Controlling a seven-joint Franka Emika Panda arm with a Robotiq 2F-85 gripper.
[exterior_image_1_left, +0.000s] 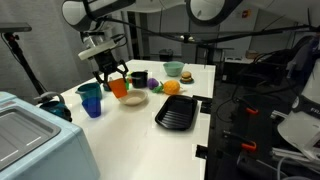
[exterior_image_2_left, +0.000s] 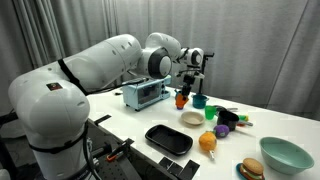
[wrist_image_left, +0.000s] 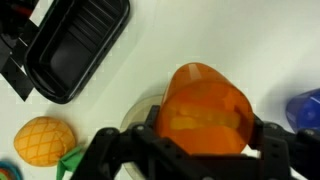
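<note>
An orange cup is off the table, close to the cream plate, with my gripper shut on it. In the wrist view the orange cup fills the space between the fingers and covers part of the plate. From the other side, the orange cup hangs under the gripper, behind the plate. Whether anything is inside the cup cannot be made out.
A black tray lies toward the front. Blue cups stand left of the plate. An orange pumpkin-like item, a burger toy and a green bowl lie farther along. A toaster oven occupies the near left. White table in front of the plate is clear.
</note>
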